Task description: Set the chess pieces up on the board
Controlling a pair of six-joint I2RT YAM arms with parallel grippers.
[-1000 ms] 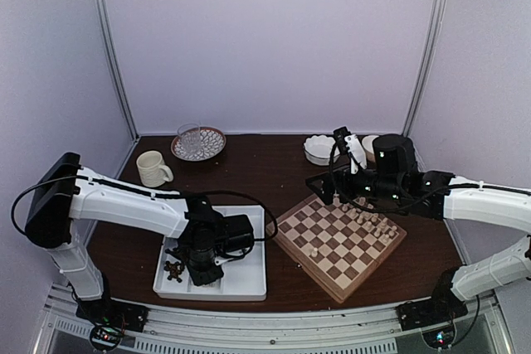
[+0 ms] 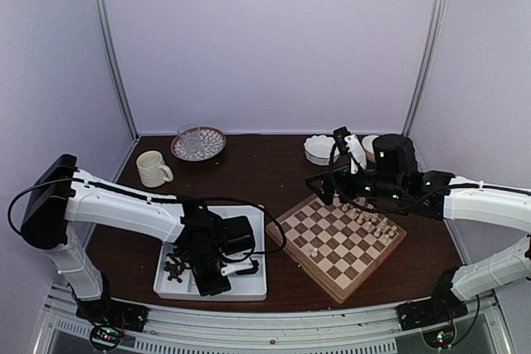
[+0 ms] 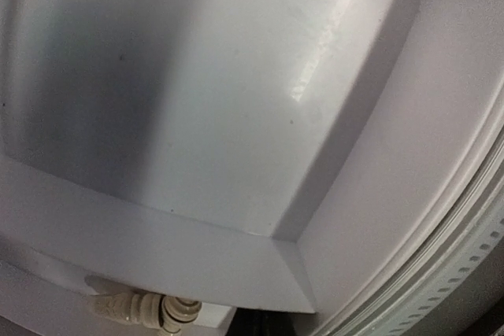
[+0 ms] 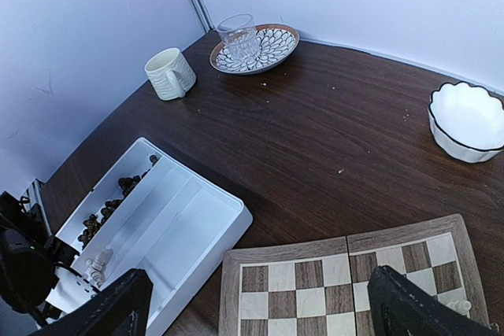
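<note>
The wooden chessboard has several light pieces along its right side, partly hidden by my right arm, and one light pawn on its left part. A white tray stands left of it, with dark pieces in its left compartment. Over the tray, my left gripper points down; its black tips are shut and nothing shows between them. One light piece lies on its side near those tips, in the narrower compartment. Above the board, my right gripper is open and empty.
At the back left are a white mug and a patterned plate with a clear glass on it. A white scalloped bowl stands behind the board. Bare dark table lies between them.
Within the tray area, my left gripper has shifted slightly rightward and toward the front edge. The right arm and the pieces on the board look unchanged.
</note>
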